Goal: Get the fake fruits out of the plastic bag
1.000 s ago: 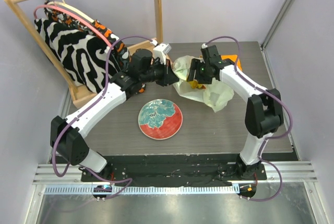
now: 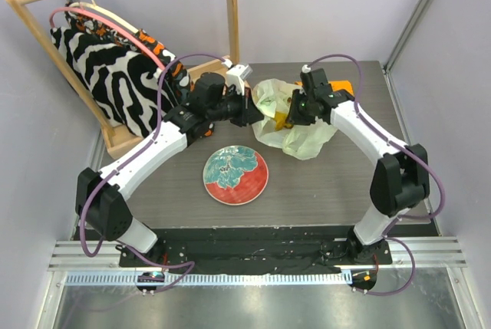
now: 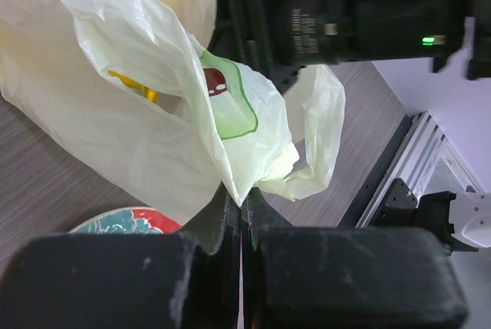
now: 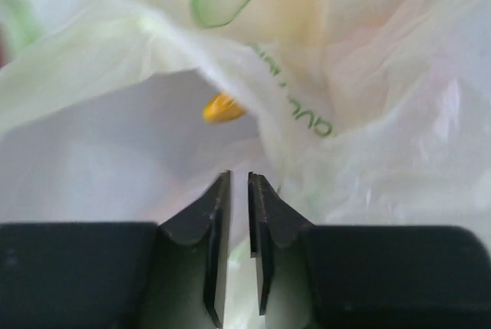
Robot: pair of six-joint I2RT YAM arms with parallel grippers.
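The pale plastic bag (image 2: pixel 307 145) lies behind the plate (image 2: pixel 235 176), printed with green fruit drawings. My left gripper is shut at the bag's edge, with a thin fold of plastic at its fingertips. My right gripper (image 2: pixel 295 112) is down in the bag's opening; in its own wrist view its fingertips sit slightly apart, nothing clearly between them, amid blurred plastic. A yellow fruit shows inside the bag beyond those fingertips; yellow also shows in the left wrist view.
An orange object (image 2: pixel 345 86) lies behind the bag. A wooden rack (image 2: pixel 115 133) with patterned fabric stands at left. The table is bare in front of the bag and right of the plate.
The right arm swung outward to the right, its gripper moving within the bag, whose right side shifted. The left arm is nearly unmoved.
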